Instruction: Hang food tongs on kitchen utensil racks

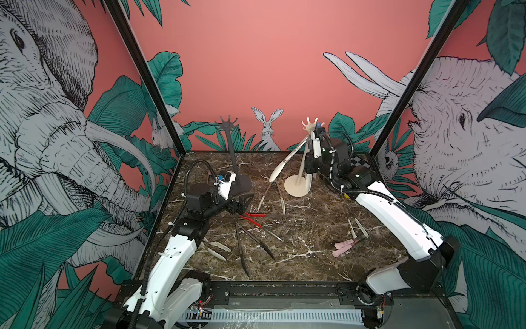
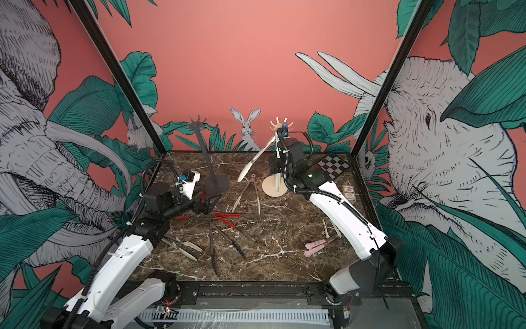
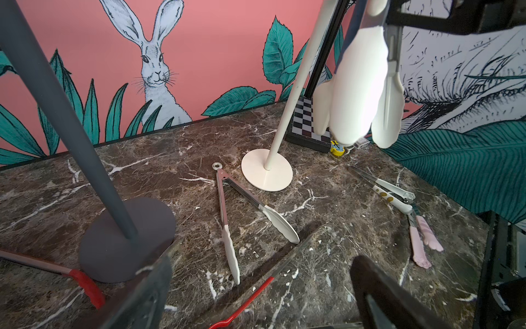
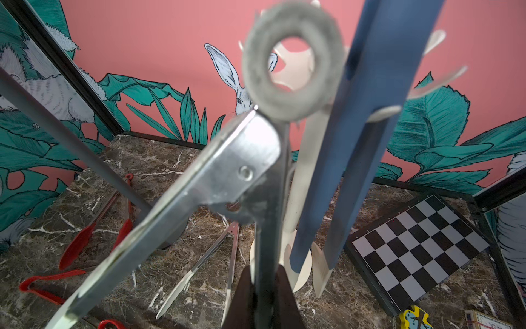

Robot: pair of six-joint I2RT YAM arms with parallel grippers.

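Observation:
My right gripper is shut on metal tongs with pale tips and a round end ring. They stand ring-up with one leg spread left, close in front of the cream rack. In the right wrist view the ring overlaps the rack's hooks; I cannot tell whether it touches one. Blue tongs hang on that rack, just right of the held pair. My left gripper is open and empty over the table, near the dark grey rack, whose hooks look bare.
Pinkish-brown tongs lie between the racks. Red tongs, black tongs, pale tongs and pink tongs lie nearer the front. A checkered board occupies the back right corner. Front centre-right is clear.

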